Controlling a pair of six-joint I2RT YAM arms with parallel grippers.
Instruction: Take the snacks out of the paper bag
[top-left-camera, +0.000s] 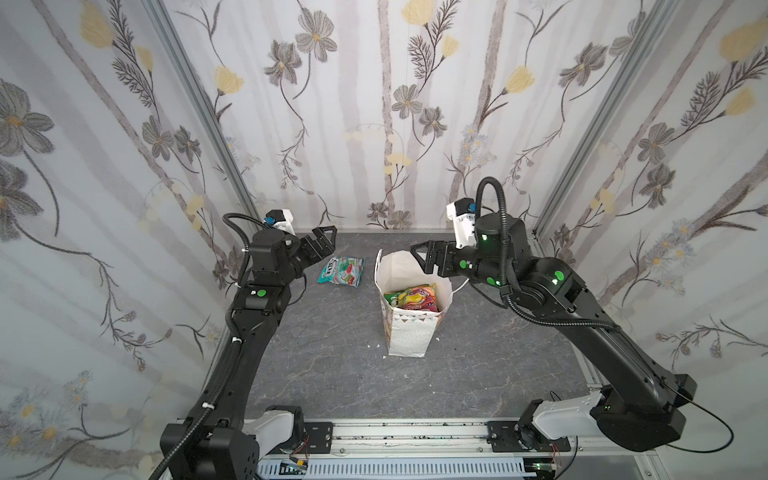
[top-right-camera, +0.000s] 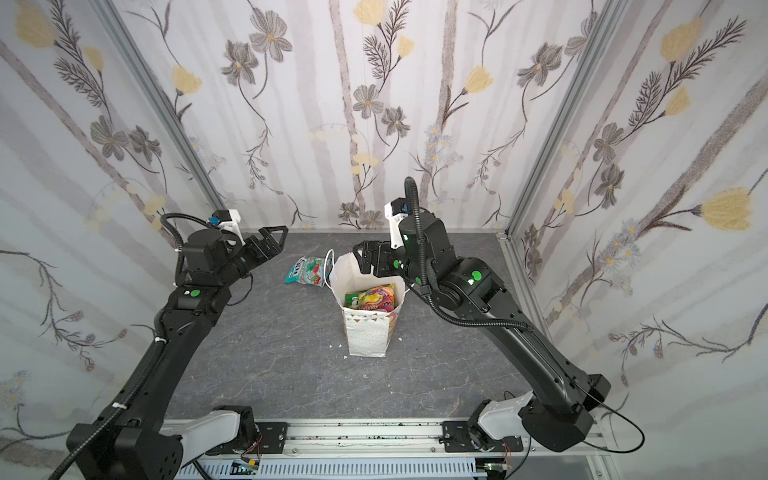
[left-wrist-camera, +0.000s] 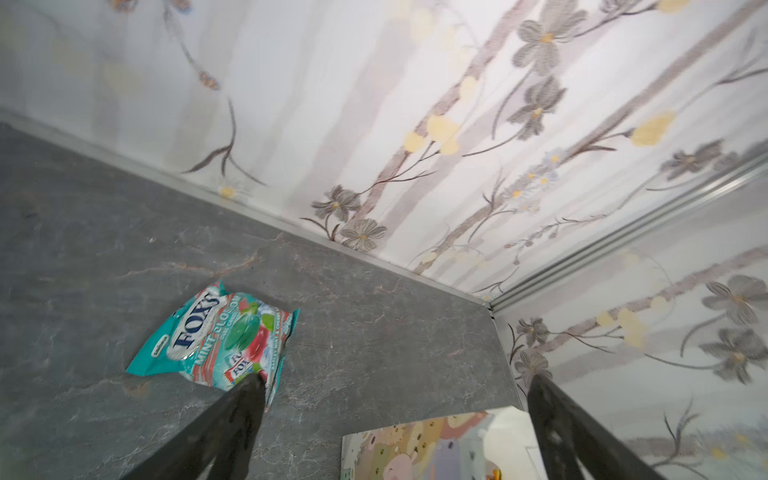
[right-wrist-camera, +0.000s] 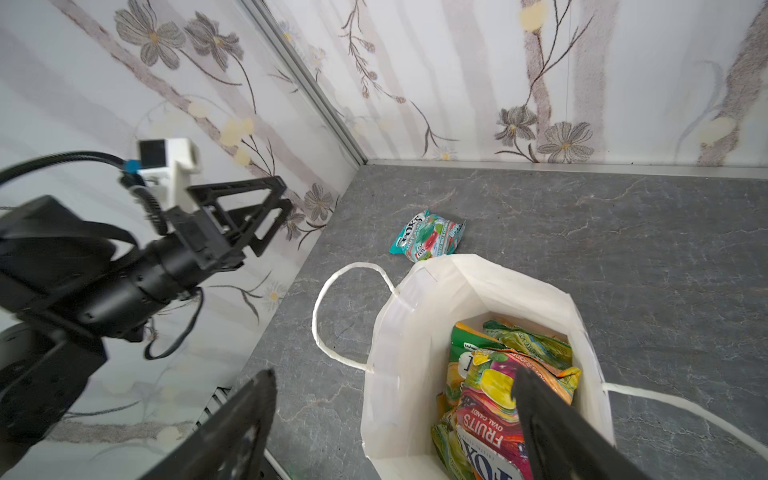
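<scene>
A white paper bag (top-left-camera: 408, 336) stands mid-table, holding yellow, red and green snack packs (right-wrist-camera: 492, 400). A teal Fox's mint bag (left-wrist-camera: 220, 340) lies on the table to its left. My left gripper (top-left-camera: 324, 240) is raised above and near that mint bag, open and empty. My right gripper (top-left-camera: 428, 256) hangs open over the paper bag's mouth; its blurred fingers frame the packs in the right wrist view.
Grey table (top-left-camera: 320, 360) is clear in front and to the right of the bag. Patterned walls (top-right-camera: 360, 120) enclose the back and sides. The bag's string handles arch outward.
</scene>
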